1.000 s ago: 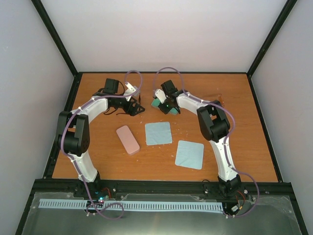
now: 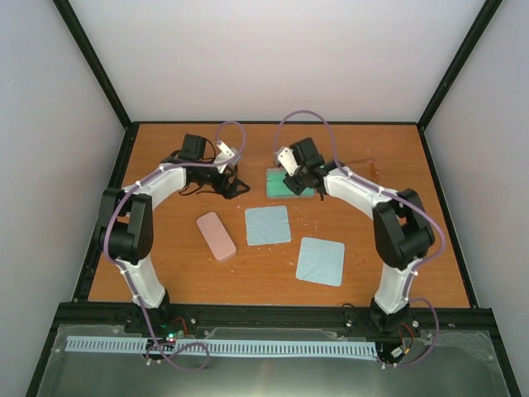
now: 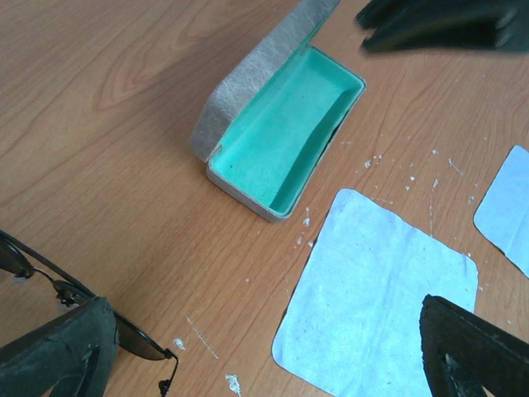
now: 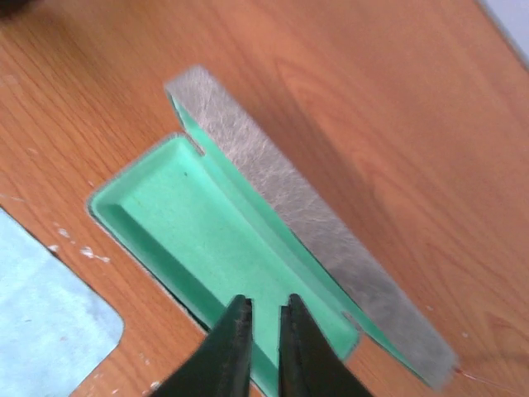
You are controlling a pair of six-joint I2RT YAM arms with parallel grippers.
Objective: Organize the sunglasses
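Observation:
An open glasses case with grey outside and green lining lies at the table's upper middle (image 2: 281, 188); in the right wrist view its lid (image 4: 306, 223) stands up. My right gripper is shut above it; I see nothing clearly between the fingertips. My left gripper is open, left of the case in the top view. Dark sunglasses (image 3: 136, 339) show beside its left finger, partly out of frame; whether they touch it I cannot tell.
Two pale blue cloths (image 2: 266, 225) (image 2: 320, 262) lie in the middle and front right. A pink case (image 2: 216, 236) lies front left. The table (image 2: 397, 273) has clear room at the front right.
The green case has turned from slanted to square with the table. My right arm has shifted rightward; the left arm has moved only slightly.

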